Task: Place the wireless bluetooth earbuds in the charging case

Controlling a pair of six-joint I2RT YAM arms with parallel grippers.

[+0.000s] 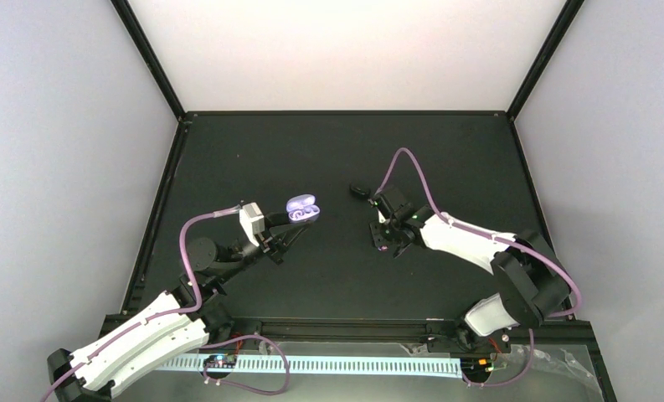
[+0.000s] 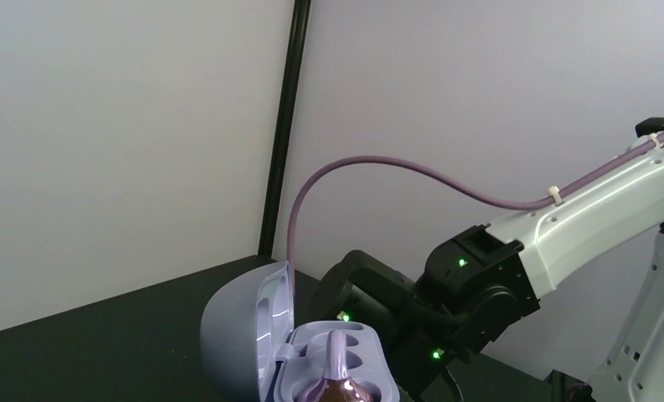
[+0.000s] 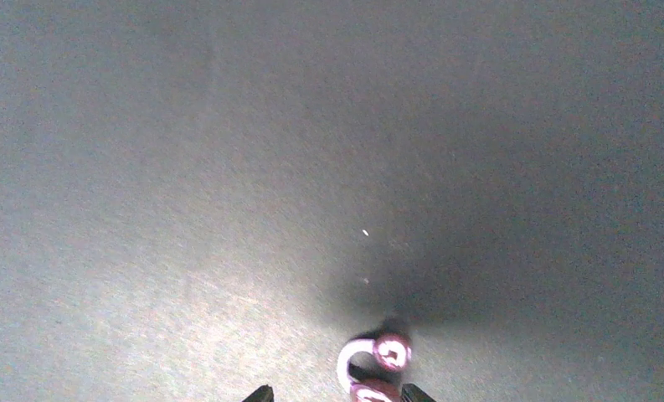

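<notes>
The lilac charging case has its lid raised, and my left gripper is shut on it, holding it off the table. Inside the case, in the left wrist view, an earbud with a lilac stem and brownish, shiny end stands up among the wells. A second earbud, curved lilac with dark purple ends, lies on the dark table in the right wrist view. My right gripper is open over it; its fingertips just enter the bottom edge, with the earbud between them, nearer the right one.
Apart from the loose earbud, the black tabletop is bare around both arms. Pale walls close in the sides and back. A purple cable loops above the right arm.
</notes>
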